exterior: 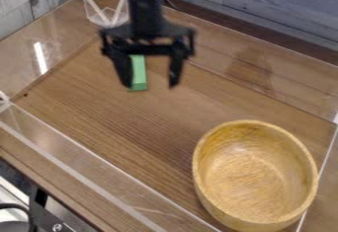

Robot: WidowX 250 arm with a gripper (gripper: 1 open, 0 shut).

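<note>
My gripper (153, 68), dark and motion-blurred, hangs over the upper middle of the wooden surface, its fingers spread open. A small green block (137, 78) lies behind it, partly hidden by the gripper. I cannot tell whether they touch. A yellow oval bowl (255, 172) sits at the lower right.
The wooden surface (113, 127) is clear in the middle and lower left. Raised edges run along the back and left. Dark cables lie at the bottom-left corner.
</note>
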